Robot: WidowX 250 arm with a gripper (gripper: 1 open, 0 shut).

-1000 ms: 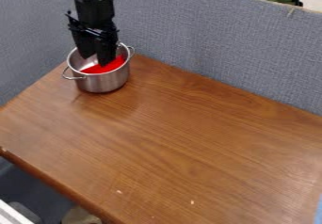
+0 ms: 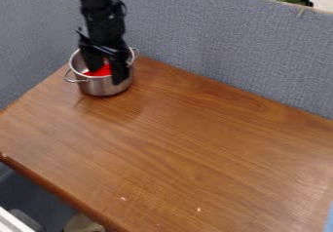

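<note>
A steel pot (image 2: 100,86) with side handles stands at the back left of the wooden table, something red (image 2: 96,71) inside it. My black gripper (image 2: 105,66) reaches down into the pot from above, its fingers partly over the red thing. It is open; whether anything lies between the fingers is hard to see.
Grey padded panels (image 2: 235,51) border the table along the back and left. The middle and right of the wooden table (image 2: 196,148) are clear.
My gripper has come down lower into the pot and now covers more of the red thing.
</note>
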